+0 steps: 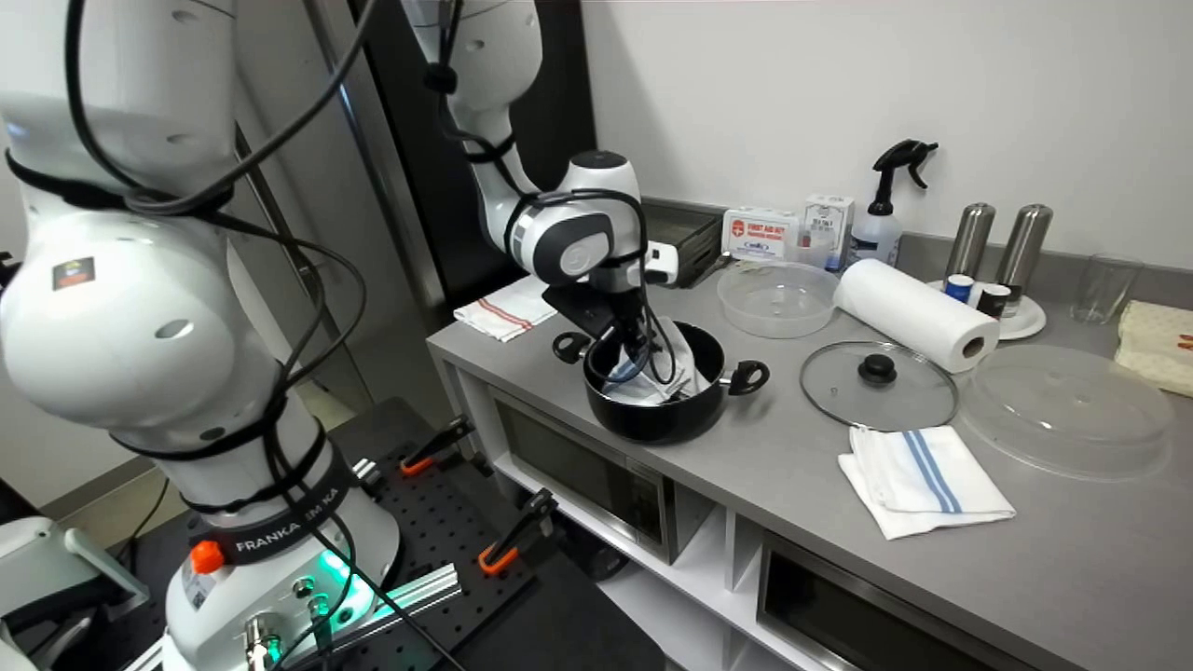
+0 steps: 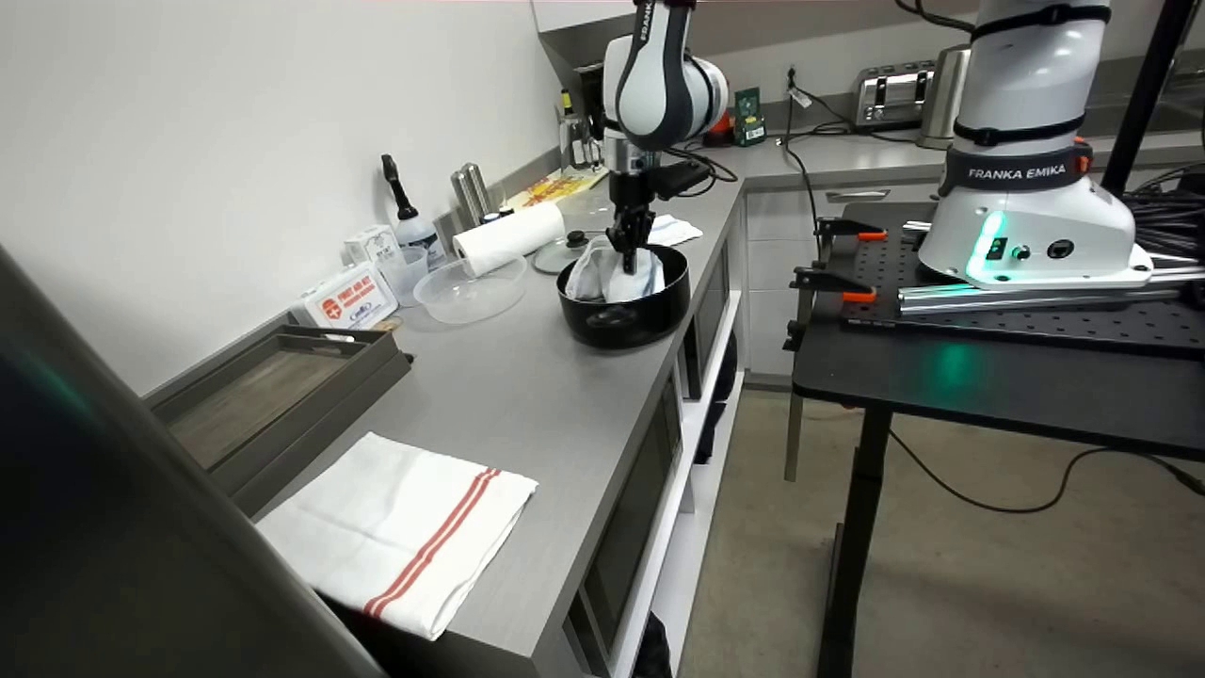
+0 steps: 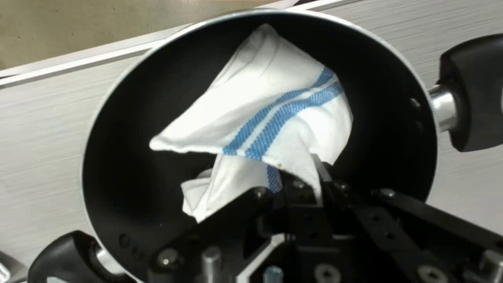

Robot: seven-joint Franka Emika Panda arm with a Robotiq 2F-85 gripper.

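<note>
A white towel with blue stripes (image 3: 283, 103) lies bunched in the black pot (image 3: 136, 155), and part of it is lifted toward my gripper. My fingers are shut on a fold of that cloth. In exterior view 1 the towel (image 1: 671, 369) rises above the rim of the pot (image 1: 654, 423), with the gripper (image 1: 635, 341) over the pot's opening. From exterior view 2, the gripper (image 2: 629, 262) points down at the towel (image 2: 610, 275) inside the pot (image 2: 627, 322). The fingertips are partly covered by cloth.
To the pot's right are a glass lid (image 1: 879, 375), a folded blue-striped towel (image 1: 925, 481), a clear bowl (image 1: 777, 300) and a paper towel roll (image 1: 917, 313). A red-striped towel (image 2: 407, 531) lies near the counter's end, by a grey tray (image 2: 282, 395). Bare counter separates tray and pot.
</note>
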